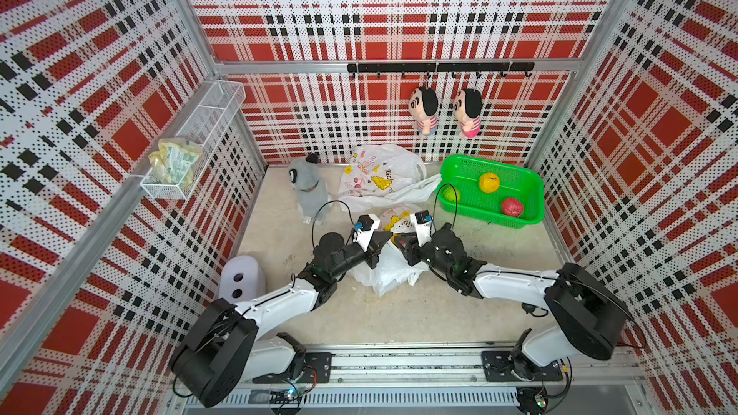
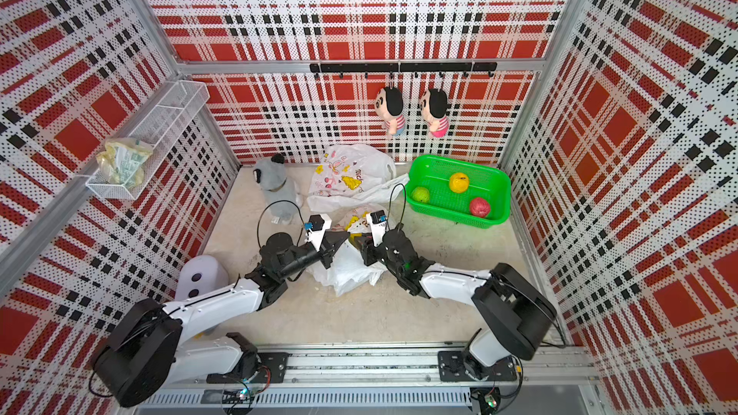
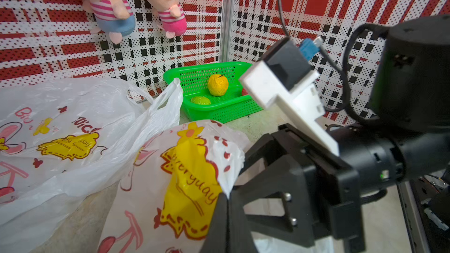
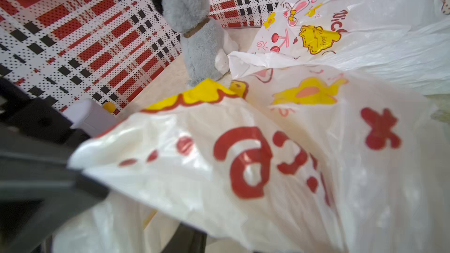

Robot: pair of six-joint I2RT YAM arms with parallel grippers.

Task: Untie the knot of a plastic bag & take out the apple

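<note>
The printed plastic bag (image 3: 187, 187) sits crumpled mid-table, with white folds (image 1: 388, 276) toward the front. Both grippers meet over it. My left gripper (image 1: 384, 236) is shut at the bag's printed part; its narrow dark tips show at the bottom of the left wrist view. My right gripper (image 1: 403, 239) is against the bag from the right, its fingertips partly hidden by plastic in both wrist views, so its jaw state is unclear. The apple can be clearly seen now, in the green basket.
A second bag (image 1: 380, 173) lies behind. A green basket (image 1: 530, 215) with fruit is at back right, a grey plush toy (image 1: 307, 188) at back left, a white object (image 1: 238, 276) at front left. The front middle of the table is clear.
</note>
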